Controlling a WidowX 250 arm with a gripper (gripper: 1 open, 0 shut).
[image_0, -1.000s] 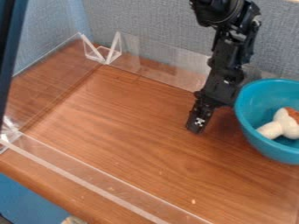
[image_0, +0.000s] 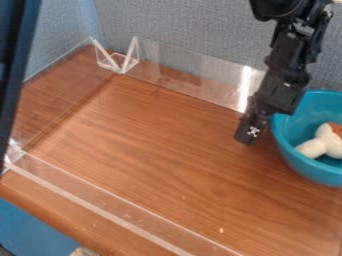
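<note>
My black gripper (image_0: 251, 130) points down just above the wooden table at the left rim of a blue bowl (image_0: 305, 168). It looks shut, with no object visible between its fingers, though the fingertips are small and dark in this view. Inside the bowl, at the right edge of the view, lies a white object (image_0: 321, 146) with an orange part behind it.
The wooden table (image_0: 140, 150) is clear to the left and in front of the bowl. Clear plastic barriers run along its back and left sides, with a white bracket (image_0: 118, 62) at the back left corner. Grey padded walls stand behind.
Over the last second the arm has moved right and slightly up, closer to the bowl. The bowl and the object in it look unmoved.
</note>
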